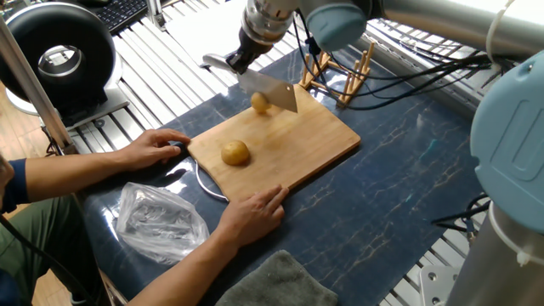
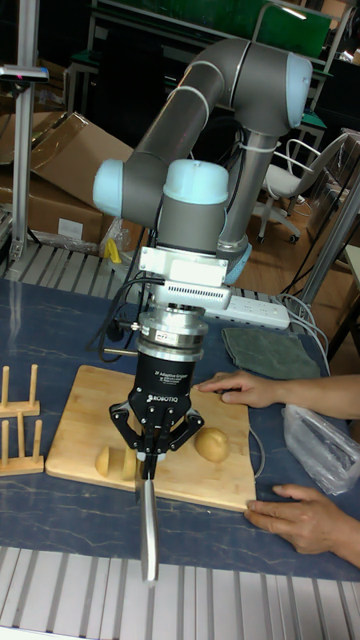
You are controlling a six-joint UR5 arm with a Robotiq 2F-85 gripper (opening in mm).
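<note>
My gripper (image 2: pixel 151 457) is shut on the handle (image 2: pixel 149 533) of a cleaver, whose broad blade (image 1: pixel 274 91) reaches over the far part of a wooden cutting board (image 1: pixel 314 140). Close beside the blade sits a potato piece (image 1: pixel 259 103). From the opposite side, two cut pieces show: a rounded one (image 2: pixel 103 461) and a thinner one (image 2: pixel 128 465) nearer the blade. A larger potato (image 1: pixel 235 153) rests apart from them, towards the person. Whether the blade's edge touches the board cannot be made out.
A person's hands (image 1: pixel 255 212) hold the board's edge at two corners. Around it lie a clear plastic bag (image 1: pixel 160 223), a grey cloth (image 1: pixel 279 285) and a wooden peg rack (image 1: pixel 344 85). Cables hang above the rack. Bare dark tabletop (image 1: pixel 391 187) stretches to the right.
</note>
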